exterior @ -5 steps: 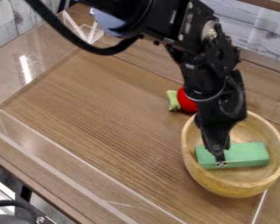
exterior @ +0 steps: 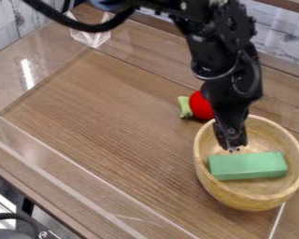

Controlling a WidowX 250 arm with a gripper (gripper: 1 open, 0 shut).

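Observation:
A light wooden bowl (exterior: 256,194) sits at the lower right, holding a flat green block (exterior: 247,166). The black gripper (exterior: 234,136) hangs over the back part of the bowl, above and behind the green block; it looks open, with nothing seen between its fingers. Just left of the gripper lie a red round object (exterior: 200,105), partly hidden by the arm, and a light green piece (exterior: 185,109).
The wooden table (exterior: 90,131) is clear across the left and middle. A small translucent object (exterior: 90,30) stands at the far upper left. A black cable runs at the lower left edge.
The gripper has risen from down at the green block to above and behind it. The green block stays in the bowl.

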